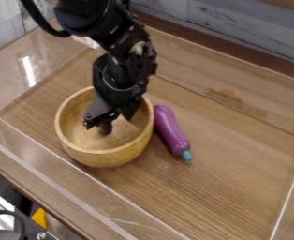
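Observation:
My black gripper (107, 114) hangs from the top left down into a tan wooden bowl (106, 148), its fingers over the bowl's back half and open. The arm and wrist hide part of the bowl's rear rim and inside; I cannot see anything between the fingers. A purple toy eggplant-like item (171, 129) with a teal tip lies on the table just right of the bowl.
The wooden table (237, 169) is clear to the right and at the back. A pale wall stands behind it. At the lower left, past the table's edge, are cables and a small yellow object (39, 217).

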